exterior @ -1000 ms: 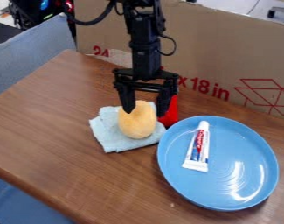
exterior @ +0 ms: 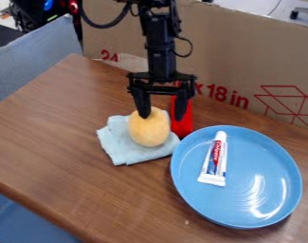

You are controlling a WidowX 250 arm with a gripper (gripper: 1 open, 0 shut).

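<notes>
My black gripper [exterior: 161, 102] hangs at the centre of the table, its fingers pointing down on either side above a round yellow bread-like object [exterior: 150, 131]; whether they touch it is hard to tell. That object rests on a folded pale blue cloth [exterior: 118, 145]. A red object [exterior: 184, 123] stands just behind and to the right, partly hidden by the gripper. To the right lies a blue plate [exterior: 259, 185] with a white toothpaste tube [exterior: 214, 159] on it.
The wooden table [exterior: 62, 133] is clear on the left. A cardboard panel [exterior: 251, 71] lines the back, and a grey padded edge [exterior: 29, 81] runs along the left.
The gripper has shifted slightly up and changed its angle a little above the yellow object. The objects on the table look almost unmoved.
</notes>
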